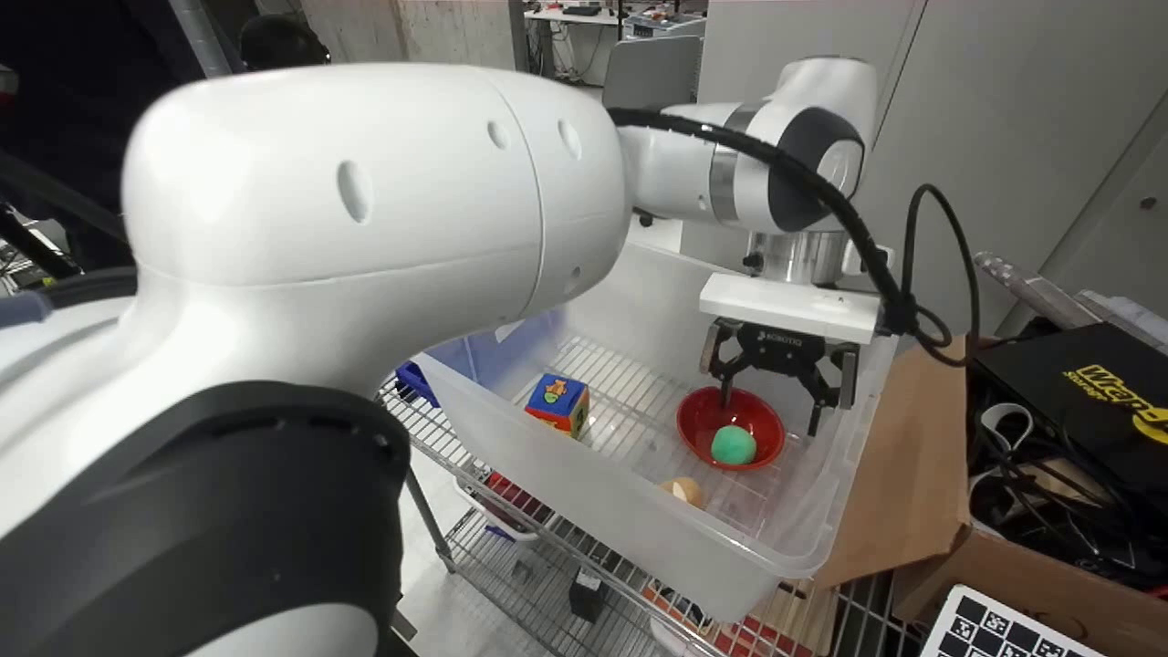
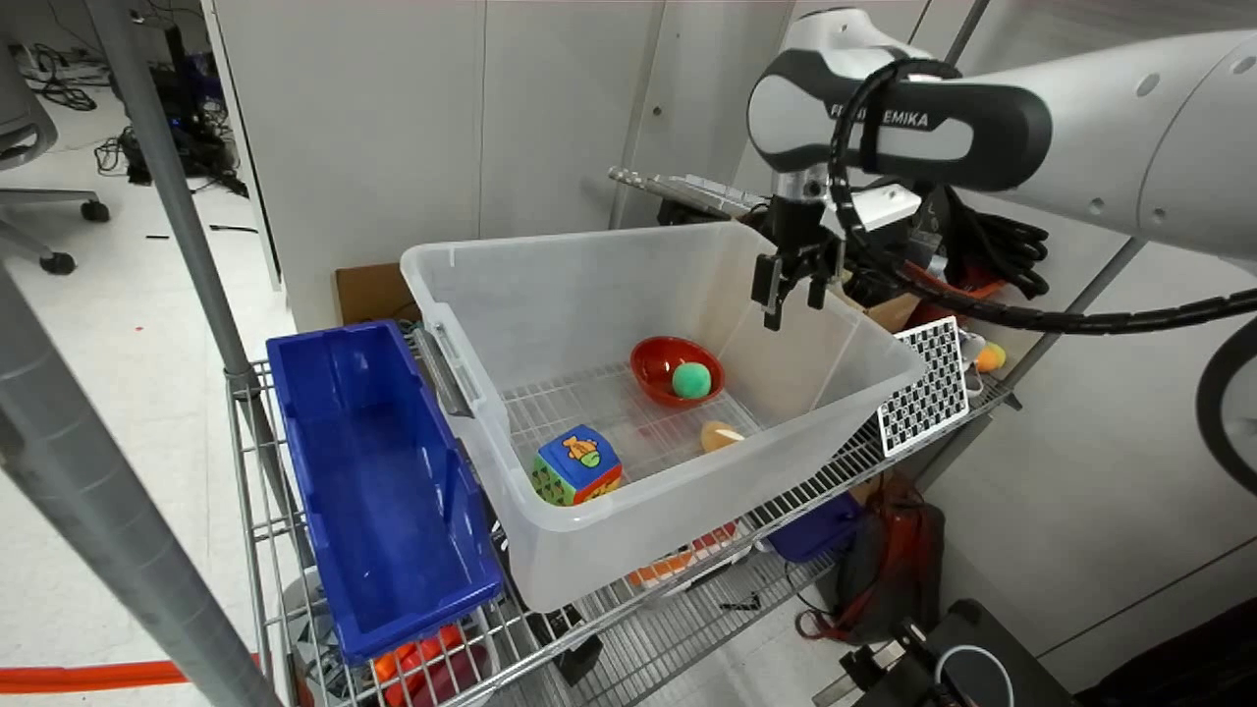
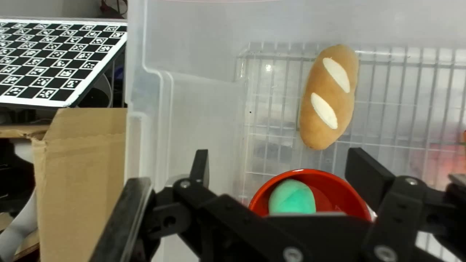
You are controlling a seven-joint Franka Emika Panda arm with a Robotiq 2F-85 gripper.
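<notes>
A red bowl (image 2: pixel 651 364) holding a green ball (image 2: pixel 691 379) rests on the floor of the clear plastic bin (image 2: pixel 519 259). My gripper (image 1: pixel 771 411) hangs above the bowl and toward the bin's right side, its fingers wide apart with nothing between them. In the wrist view, the bowl (image 3: pixel 332 192) and the ball (image 3: pixel 291 198) show below the open fingers, partly hidden by the gripper's body. A brown bread roll with white slashes (image 3: pixel 330 96) lies near the bowl. A coloured picture cube (image 2: pixel 577 465) sits elsewhere in the bin.
An empty blue bin (image 2: pixel 383 507) stands beside the clear one on the wire shelf. A cardboard box (image 1: pixel 898 471) with cables and a patterned board (image 2: pixel 925 383) flank the other side. Bare floor shows inside the bin between cube and bowl.
</notes>
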